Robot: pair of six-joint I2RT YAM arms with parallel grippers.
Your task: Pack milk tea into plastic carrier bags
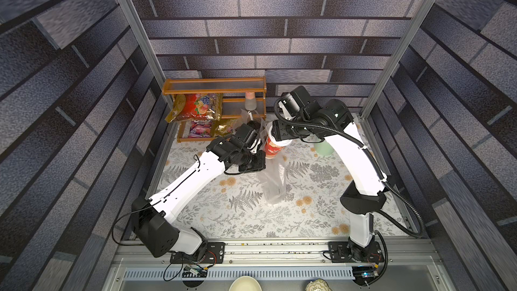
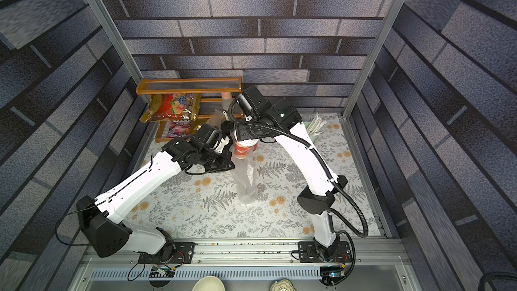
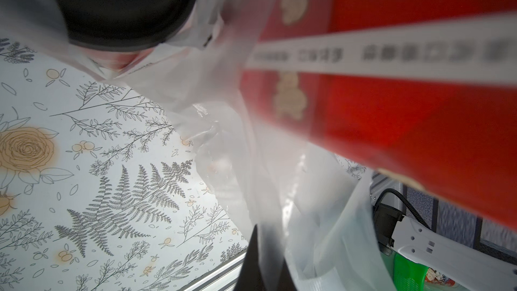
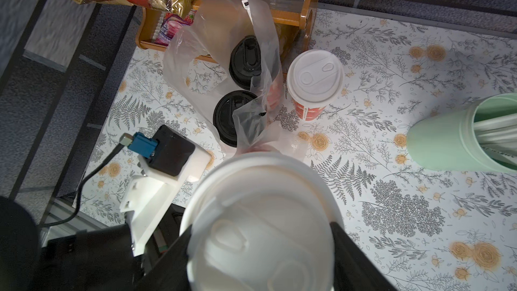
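Observation:
My left gripper (image 1: 258,156) is shut on the translucent plastic bag (image 3: 215,145), whose lower part hangs over the patterned table. My right gripper (image 1: 277,132) is open around the lid of a red-and-white cup (image 2: 242,149), which is at the bag, beside my left gripper; whether it is inside cannot be told. In the right wrist view, two black-lidded cups (image 4: 245,60) stand in plastic at the back, and another white-lidded cup (image 4: 315,75) stands beside them.
A wooden rack (image 1: 214,83) with snack packets and a bottle stands at the back left. A pale green holder (image 4: 441,137) with white sticks is at the right. The front of the table (image 1: 323,210) is mostly clear.

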